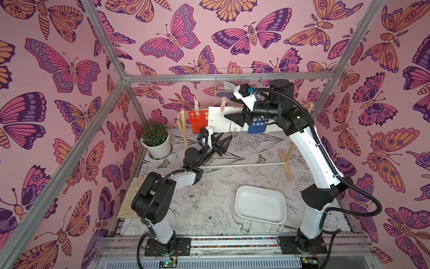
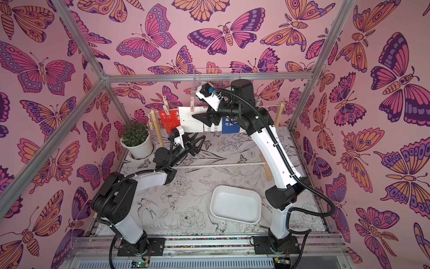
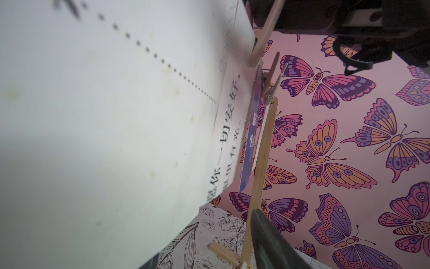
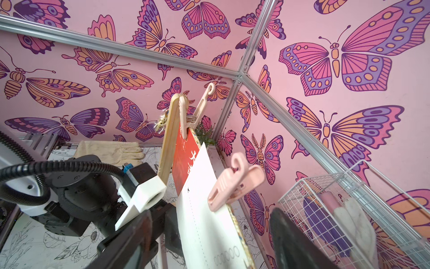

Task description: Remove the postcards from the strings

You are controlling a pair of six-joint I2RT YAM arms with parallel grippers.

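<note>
A row of postcards hangs from clothespins on a string: a red postcard [image 1: 199, 120], a white postcard [image 1: 218, 121] and a blue postcard [image 1: 257, 126], with further pale cards among them. In the right wrist view, a pink clothespin [image 4: 233, 183] grips the white postcard's top edge. My right gripper stands open, its blurred fingers on either side of that card, below the clothespin. At the white card's lower edge is my left gripper [image 1: 226, 140]. Its fingers look apart, but the card [image 3: 112, 134] hides one of them in the left wrist view, so contact is unclear.
Wooden posts [image 1: 184, 130] hold the string's ends. A potted plant [image 1: 155, 139] stands at the left. The white tray [image 1: 260, 216] on the table is empty. Behind the string hangs a wire basket [image 4: 313, 215]; gloves [image 4: 107, 153] lie at the left edge.
</note>
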